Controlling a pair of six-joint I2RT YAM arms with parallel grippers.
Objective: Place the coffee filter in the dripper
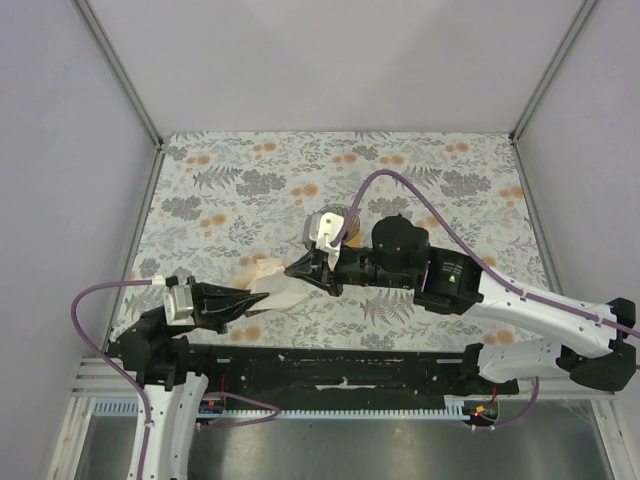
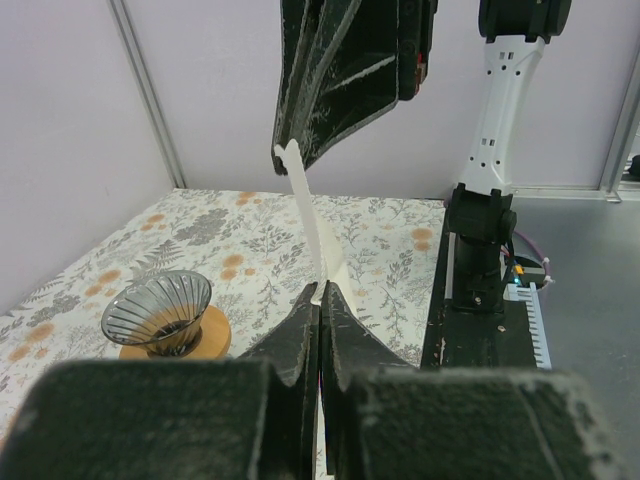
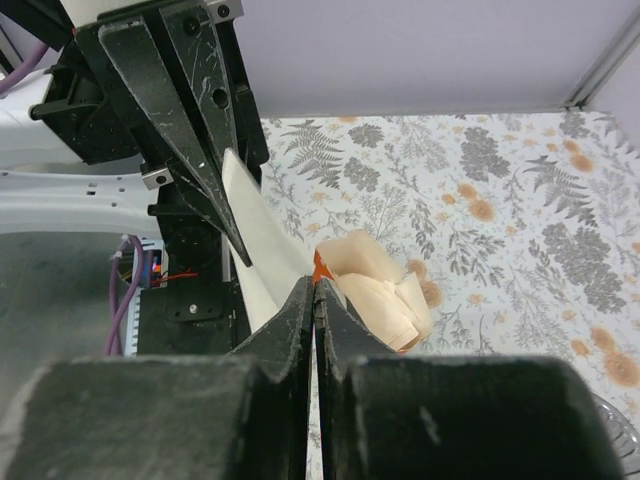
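Note:
A white paper filter [image 1: 275, 290] spans the gap between my two grippers. My left gripper is shut on its edge; in the left wrist view the paper's upper end meets the tips of my right gripper, whose fingers are close together around or at the paper, hard to tell. A tan pack of filters [image 3: 375, 295] with an orange band lies behind them. The glass dripper [image 2: 158, 308] on its wooden base [image 2: 213, 333] stands farther back, largely hidden by the right arm in the top view.
The patterned mat [image 1: 220, 180] is clear at the back and sides. Walls border it, and a dark strip [image 1: 330, 375] runs along the front edge.

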